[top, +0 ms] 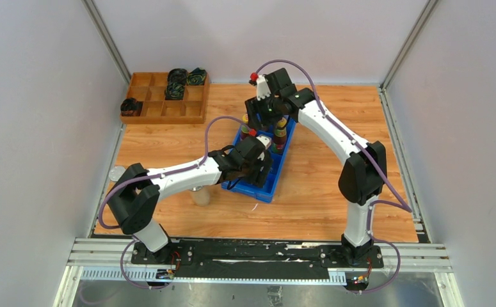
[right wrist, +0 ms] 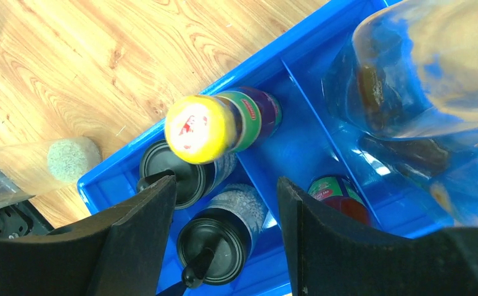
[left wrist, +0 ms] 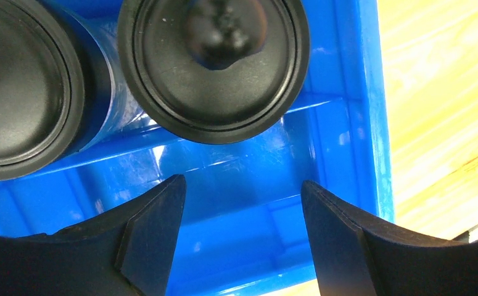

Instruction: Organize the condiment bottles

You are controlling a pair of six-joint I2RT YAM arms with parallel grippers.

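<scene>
In the left wrist view, two black-lidded jars, one (left wrist: pixel 181 86) beside the other (left wrist: pixel 20 92), stand in the blue bin (left wrist: pixel 378 123). My left gripper is open above an empty compartment there, nothing between its fingers. In the right wrist view, a yellow-capped bottle (right wrist: pixel 199 129) and a red bottle with a green label (right wrist: pixel 341 197) occupy the middle compartment. Tall clear bottles (right wrist: pixel 421 68) fill the compartment on the right. My right gripper hangs open over the bin, holding nothing. From above, both grippers cover much of the bin (top: pixel 267 192).
A wooden divided tray (top: pixel 149 119) with several dark bundles sits at the back left. A pale jar (top: pixel 200 196) is on the table left of the bin, and a round lidded item (top: pixel 117 173) stands by the left edge. Right of the bin the table is clear.
</scene>
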